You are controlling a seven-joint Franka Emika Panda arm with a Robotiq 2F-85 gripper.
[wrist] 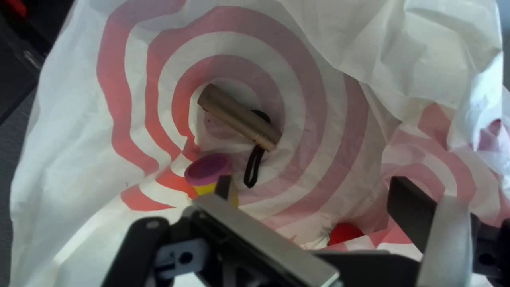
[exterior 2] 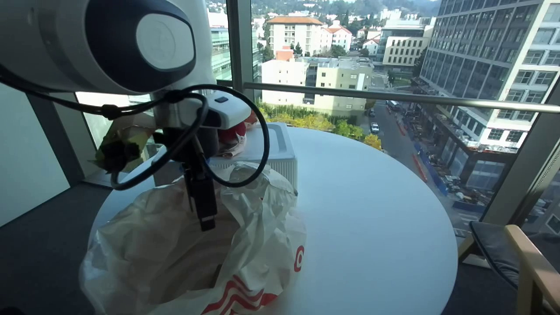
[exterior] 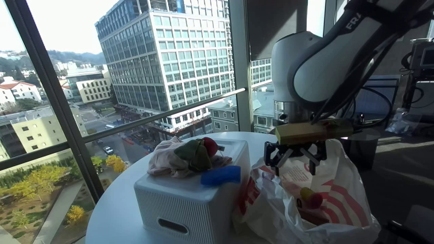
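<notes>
My gripper (exterior: 295, 173) hangs open over the mouth of a white plastic bag (exterior: 346, 179) with red rings, nothing between its fingers. Inside the bag, the wrist view shows a brown cylinder (wrist: 239, 117) with a black strap loop (wrist: 253, 167). Beside it is a yellow tub with a purple lid (wrist: 208, 170), partly behind one finger. Something red (wrist: 345, 233) peeks out from a fold lower down. In exterior view 1 the yellow tub (exterior: 307, 193) lies low in the bag. The bag's rim (exterior 2: 252, 183) stands around the lowered finger in exterior view 2.
A white ribbed box (exterior: 179, 199) adjoins the bag. On its top lie a pink cloth (exterior: 162, 158), a green cloth item (exterior: 193, 154), a red round thing (exterior: 210, 146) and a blue object (exterior: 221, 175). The white table (exterior 2: 367, 210) is bare on one side.
</notes>
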